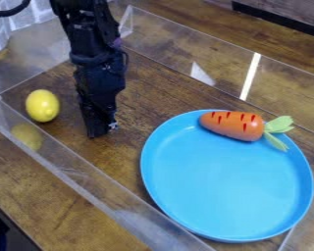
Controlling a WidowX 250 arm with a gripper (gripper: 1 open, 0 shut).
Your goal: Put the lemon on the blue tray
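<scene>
The yellow lemon [42, 106] rests on the wooden table at the left, close to the clear wall in front of it. To its right is my black gripper [97, 129], pointing down with its tips low over the table. A strip of bare wood separates the two, so the gripper is not touching the lemon. Its dark fingers blend together, and their spacing cannot be made out. On the right, the round blue tray [226, 201] lies flat.
An orange toy carrot [234, 124] with green leaves lies on the tray's far edge. A clear low wall [87, 176] crosses the near left side, reflecting the lemon. Bare table lies behind the tray.
</scene>
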